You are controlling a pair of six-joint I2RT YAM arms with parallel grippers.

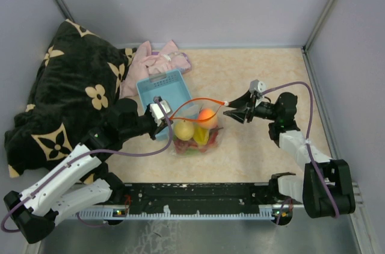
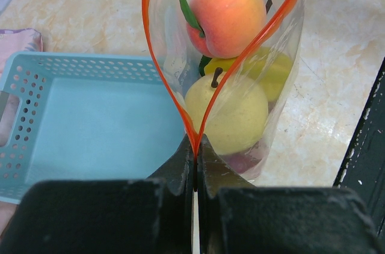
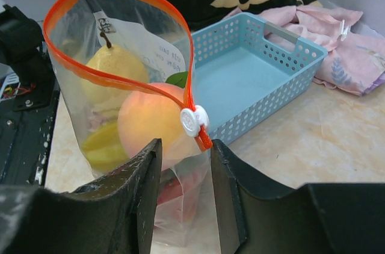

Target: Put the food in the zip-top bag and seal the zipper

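The clear zip bag (image 1: 195, 139) stands upright with its orange zipper rim (image 3: 108, 82) loosely open and food inside: a peach (image 2: 225, 16), a pear (image 2: 225, 115) and a yellow item (image 2: 271, 76) partly hidden behind them. My left gripper is shut on one end of the zipper rim. My right gripper is part open just below the white slider (image 3: 194, 120) at the rim's other end, with the orange tab tip between or just behind its fingertips.
An empty blue basket (image 2: 96, 121) stands behind the bag. A pink cloth (image 1: 159, 61) lies at the back, a dark floral cushion (image 1: 60, 85) at the left. The table (image 1: 258, 61) is clear at back right.
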